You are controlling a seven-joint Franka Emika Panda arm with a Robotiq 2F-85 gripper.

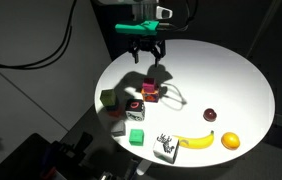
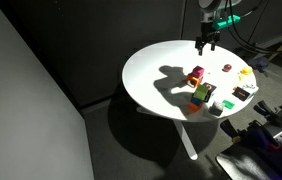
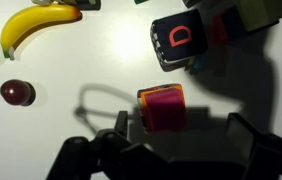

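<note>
My gripper (image 1: 147,56) hangs above the far part of the round white table, its fingers open and nothing between them. Below it, a red block (image 1: 149,85) rests on an orange block (image 1: 150,97). From the wrist view, the red block's top (image 3: 164,109) lies between the two fingertips, lower down. A black-and-white lettered cube (image 3: 179,40) stands beside this stack. Apart from them, a dark red round fruit (image 1: 209,114) lies on bare table.
A stack topped by an olive block (image 1: 108,97) stands at the left. Along the near edge are a green block (image 1: 136,137), a patterned white cube (image 1: 166,148), a banana (image 1: 194,142) and an orange (image 1: 230,141). The table's far right side (image 1: 236,90) is clear.
</note>
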